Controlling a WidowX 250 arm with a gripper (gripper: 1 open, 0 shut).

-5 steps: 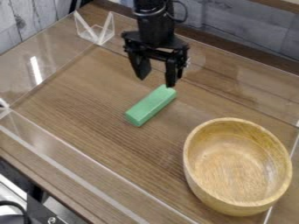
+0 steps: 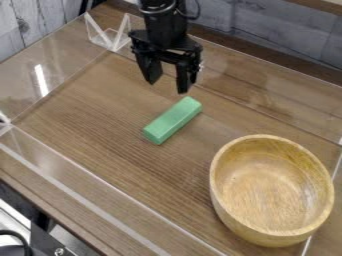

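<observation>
My black gripper (image 2: 166, 62) hangs over the back middle of the wooden table, its two fingers apart and open. A green rectangular block (image 2: 173, 120) lies on the table in front of it, slightly to the right, clear of the fingers.
A large yellow wooden bowl (image 2: 271, 188) fills the front right. The left and front left of the table (image 2: 94, 150) are bare. A clear plastic piece stands at the back left edge, and the table's edge runs along the left.
The gripper has moved slightly left and back, away from the green block. The block and the bowl have not moved.
</observation>
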